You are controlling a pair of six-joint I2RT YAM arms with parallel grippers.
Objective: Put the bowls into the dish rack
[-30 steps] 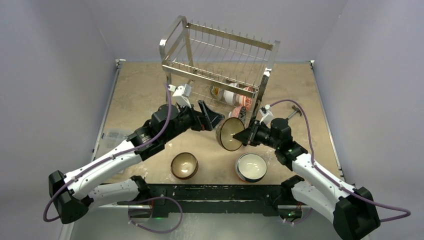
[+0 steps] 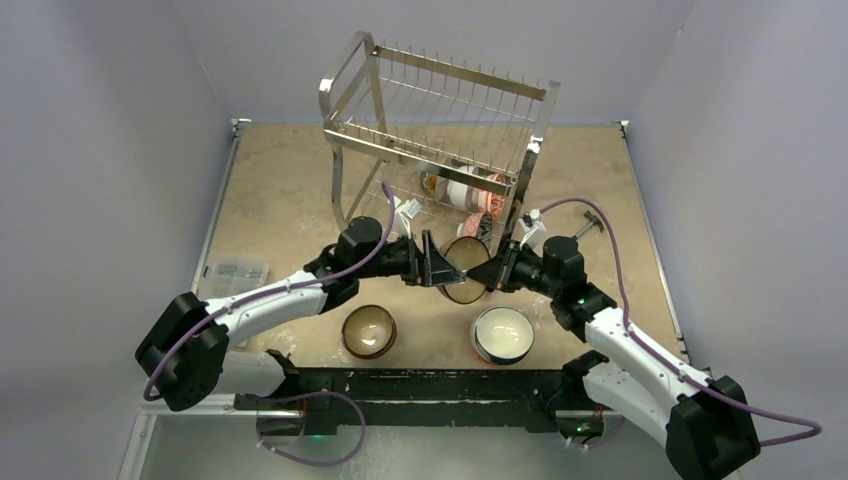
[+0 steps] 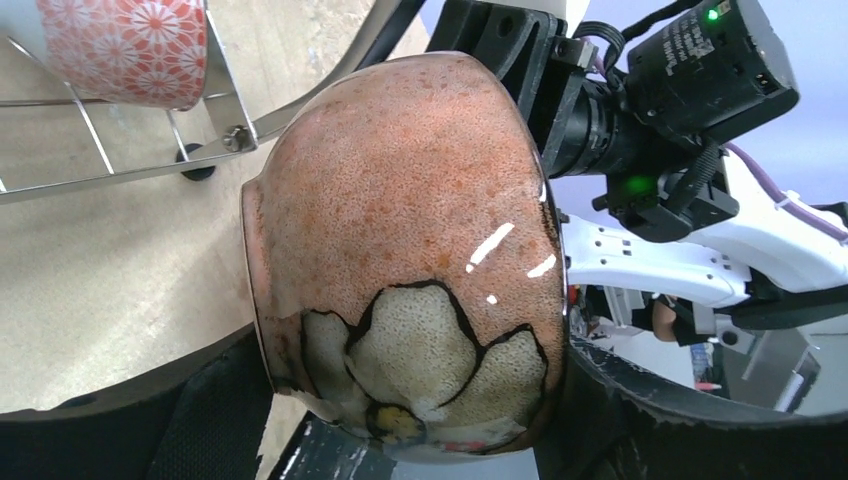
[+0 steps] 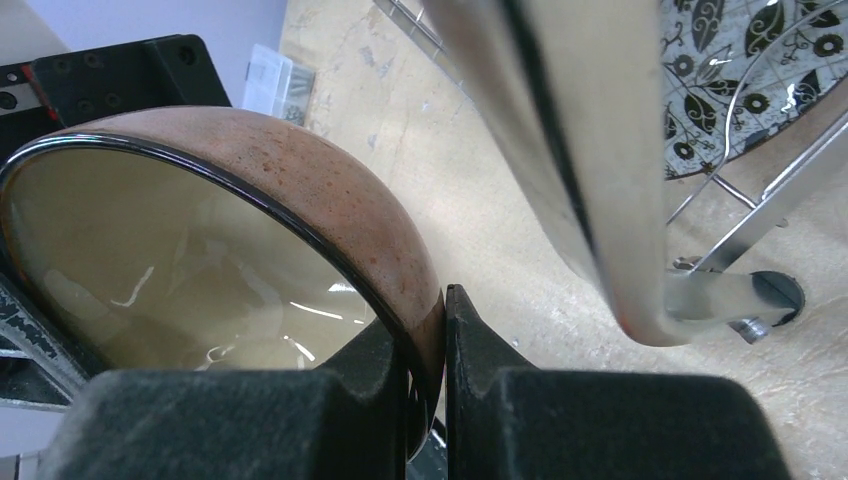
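Observation:
A brown bowl [image 2: 463,254], tilted on its side, hangs in the air in front of the rack between my two grippers. My right gripper [image 2: 477,273] is shut on its rim; in the right wrist view the cream inside [image 4: 170,250] shows. From the other side my left gripper [image 2: 452,272] spans the bowl, part open, one finger [image 3: 215,400] on each side of the speckled outer wall. Whether both fingers touch it is hard to tell. The metal dish rack [image 2: 430,155] stands behind, several bowls [image 2: 462,190] on its lower level.
Another brown bowl [image 2: 369,331] rests at the table's front left. A white bowl [image 2: 504,334] sits stacked at the front right. A rack leg [image 4: 590,200] stands close to my right gripper. The clear box [image 2: 237,275] lies far left.
My left gripper has come right and toward the front, from beside the rack to around the bowl. The bowl has turned slightly; my right arm looks still.

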